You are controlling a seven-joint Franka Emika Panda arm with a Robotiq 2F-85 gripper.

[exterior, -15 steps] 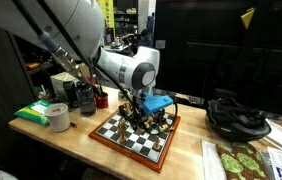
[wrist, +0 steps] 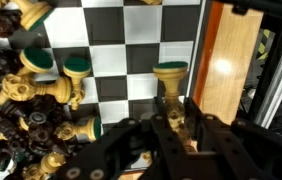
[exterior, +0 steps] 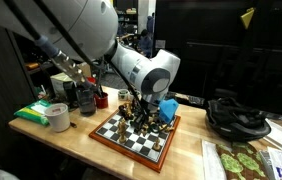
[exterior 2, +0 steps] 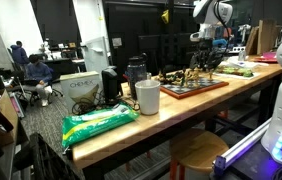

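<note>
In the wrist view, a light wooden chess piece [wrist: 174, 98] with a green-bottomed base is held upper end first, its base pointing away from my gripper. The fingers are shut on it, and its upper part is hidden between them. Under it lies the black-and-white chessboard [wrist: 109, 62] with its brown border. On the left side of that view, several light and dark pieces lie heaped. From exterior view 1, my gripper [exterior: 141, 124] hangs over the board [exterior: 109, 133]; the held piece is too small to make out there.
A light piece [exterior: 157, 144] stands near the board's right side. Left of the board are a white container [exterior: 58, 117], a dark jug [exterior: 86, 99] and a green packet [exterior: 31, 112]. A black bag [exterior: 238, 118] lies to the right. Some squares are bare.
The arm has swung a little toward the exterior camera and to the right, staying over the board. The other objects on the table look unmoved.
</note>
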